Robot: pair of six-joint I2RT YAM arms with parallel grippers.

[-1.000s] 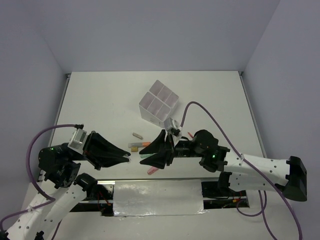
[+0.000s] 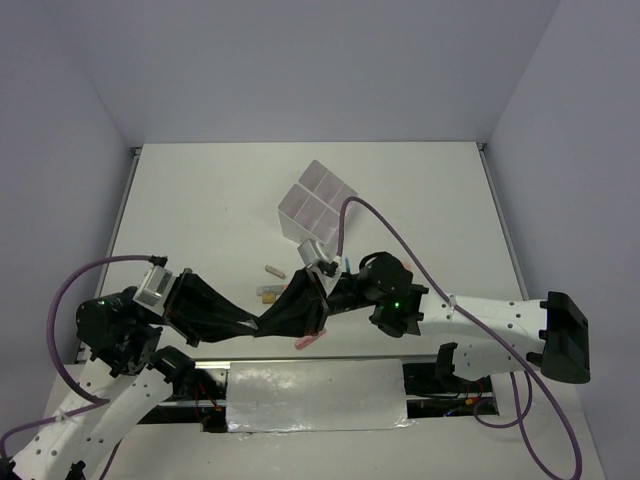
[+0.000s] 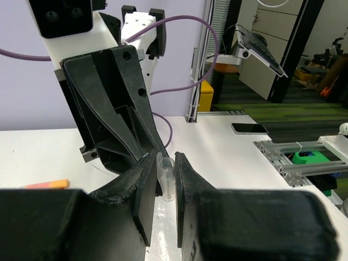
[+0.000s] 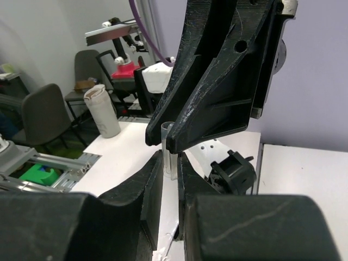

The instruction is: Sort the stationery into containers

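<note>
A small clear tube (image 3: pixel 167 179) stands upright between the two grippers, which meet over the table's front part. My left gripper (image 2: pixel 245 322) is shut on it. My right gripper (image 2: pixel 268 326) has come up to the same tube from the right, its fingertips on either side of it; whether they press on it I cannot tell. A grey multi-compartment container (image 2: pixel 318 200) stands at the back middle. Stationery lies below the arms, partly hidden: a small beige piece (image 2: pixel 275 271), a pink item (image 2: pixel 310 338) and an orange one (image 3: pixel 58 184).
The white table (image 2: pixel 200 210) is clear at the back left and back right. Grey walls enclose it at the sides and back. A metal rail runs along the front edge.
My right gripper has moved left to meet my left gripper at the tube, and its fingers look closer together. My left gripper has moved slightly.
</note>
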